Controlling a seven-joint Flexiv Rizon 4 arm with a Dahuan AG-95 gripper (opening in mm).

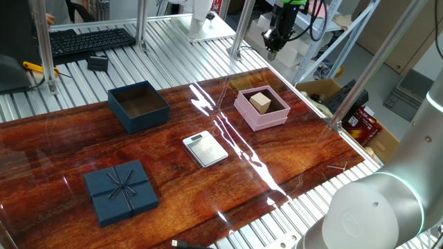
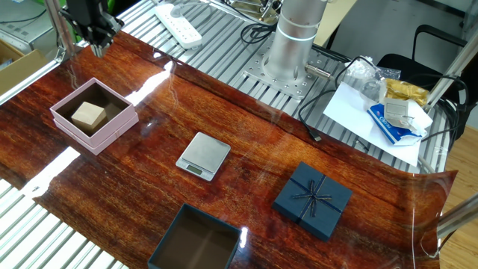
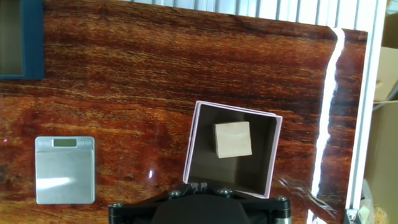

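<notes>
A pale wooden cube rests inside the open pink box, off the box's middle. My gripper shows at the bottom of the wrist view, its small tips close together with nothing visible between them. Exterior view 1 has the gripper raised beyond the far right end of the brown mat, apart from the pink box. From the other side, the same gripper hangs above and behind that box.
A silver scale lies mid-mat. Left of it are an open, empty dark blue box and a dark blue lid with a bow. A power strip and metal posts border the mat. Bare mat separates these things.
</notes>
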